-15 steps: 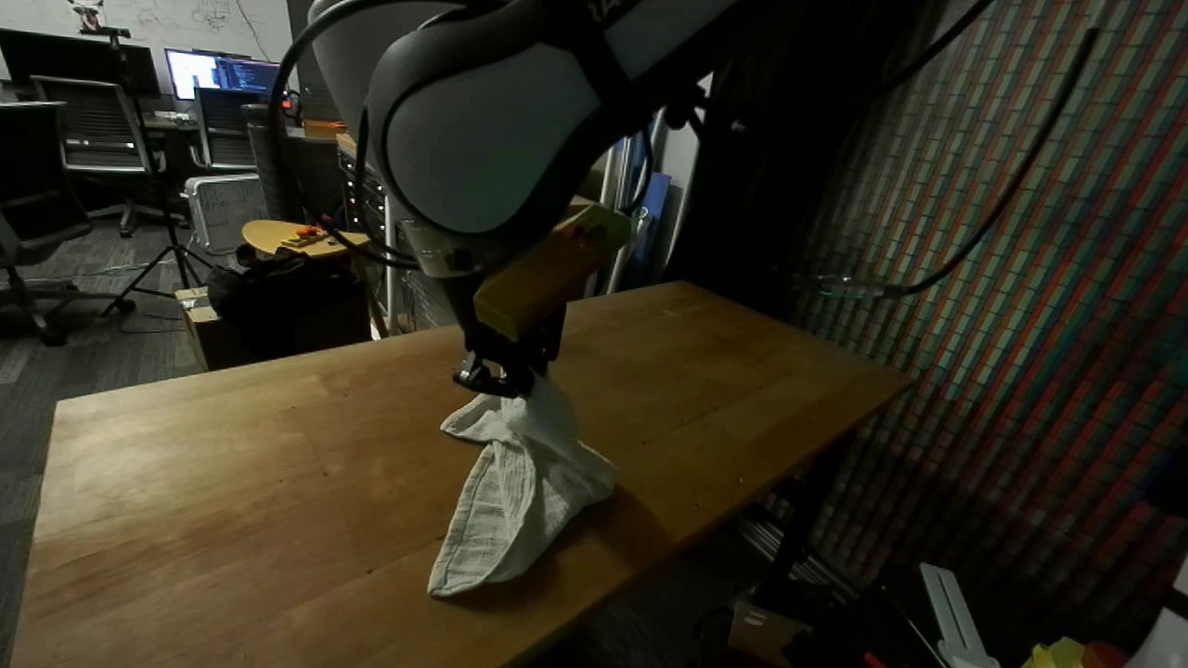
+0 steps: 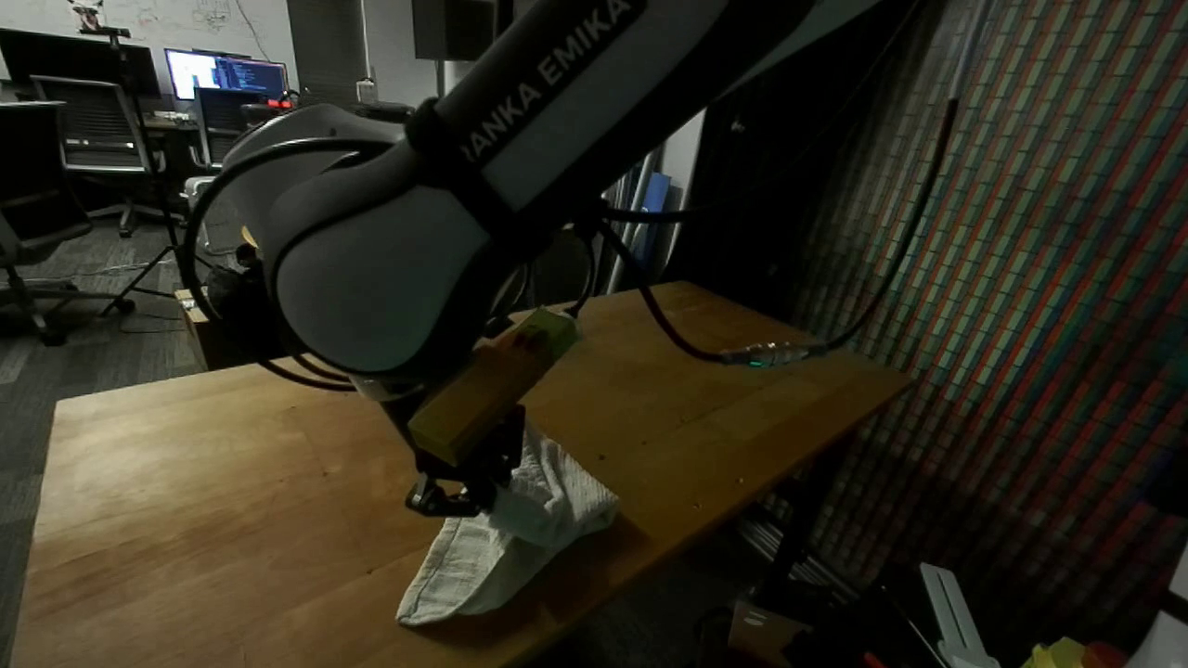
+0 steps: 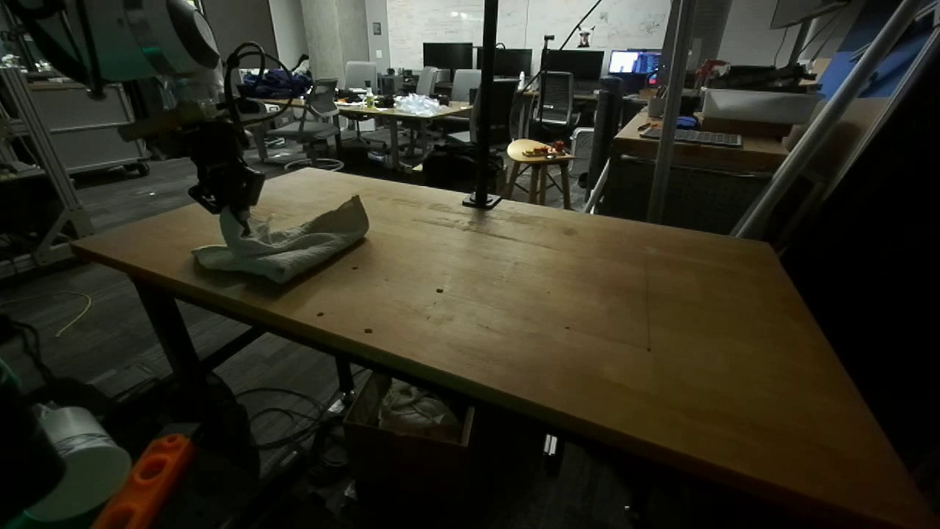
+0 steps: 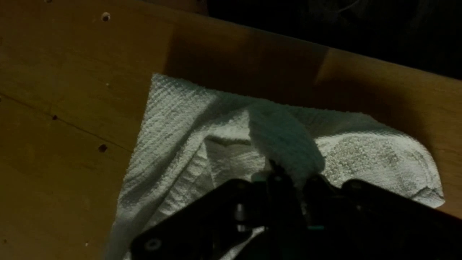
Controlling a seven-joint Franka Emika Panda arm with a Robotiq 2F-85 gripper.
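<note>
A white towel (image 2: 546,507) lies bunched on the wooden table (image 2: 223,523), close to its edge. My gripper (image 2: 485,503) is low over the towel and shut on a pinched fold of it. In the wrist view that fold (image 4: 283,138) rises between the fingertips, while the rest of the towel spreads out flat and creased below. From the other side, in exterior view 2, the towel (image 3: 291,251) stretches away from the gripper (image 3: 236,214), one corner standing up slightly. Part of the towel is hidden behind the gripper in exterior view 1.
Most of the tabletop (image 3: 573,308) is bare. A black pole (image 3: 482,114) is fixed at the far table edge. Below the table sits an open box (image 3: 410,432). A cable (image 2: 679,334) hangs from the arm over the tabletop.
The arm has come down and toward the left of exterior view 1 with the towel in its grip. The towel sits lower and more spread out, its near corner shifted left and toward the camera.
</note>
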